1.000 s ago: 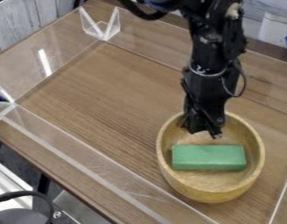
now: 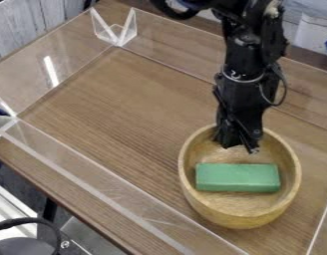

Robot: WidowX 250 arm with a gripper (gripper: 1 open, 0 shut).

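A wooden bowl (image 2: 239, 211) sits on the right side of the tabletop, holding a green block (image 2: 237, 177) that lies lengthwise across its inside. The black gripper (image 2: 237, 139) points down into the back part of the bowl, above and behind the block and apart from it. It looks shut, with nothing visible between its fingers, though the dark tips are hard to make out.
The wooden table (image 2: 113, 90) is clear to the left of the bowl. Clear plastic strips run along its left and front edges, and a clear bracket (image 2: 115, 30) stands at the back left. Black cables lie at the lower left.
The gripper and arm have shifted slightly to the right. The bowl and green block look essentially unmoved.
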